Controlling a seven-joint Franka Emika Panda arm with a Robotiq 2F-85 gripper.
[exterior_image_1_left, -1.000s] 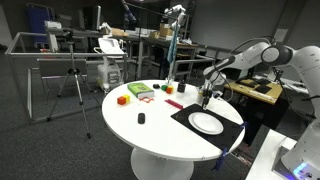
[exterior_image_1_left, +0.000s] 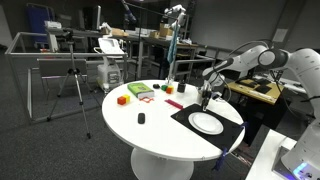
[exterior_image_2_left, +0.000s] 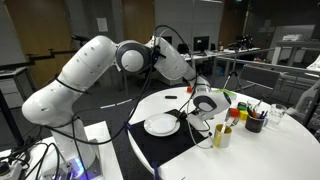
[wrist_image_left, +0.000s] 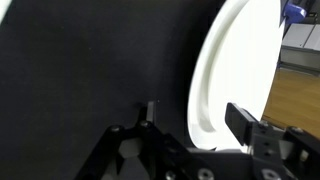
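A white plate (exterior_image_1_left: 206, 124) lies flat on a black mat (exterior_image_1_left: 225, 138) on the round table. In the second exterior view, the plate (exterior_image_2_left: 160, 126) is beside my gripper (exterior_image_2_left: 183, 117), which points down near its edge. Seen from the wrist, my gripper has its fingers apart, with the plate's curved rim (wrist_image_left: 200, 75) passing across the gap between them. Dark mat (wrist_image_left: 85, 70) fills the left of that view. Whether either finger touches the rim, I cannot tell.
A yellow cup (exterior_image_2_left: 223, 135) with utensils and a dark utensil holder (exterior_image_2_left: 257, 117) stand near the arm. A green box (exterior_image_1_left: 145, 90), an orange block (exterior_image_1_left: 123, 100) and a dark object (exterior_image_1_left: 141, 118) sit elsewhere. Much of the table's left side is bare.
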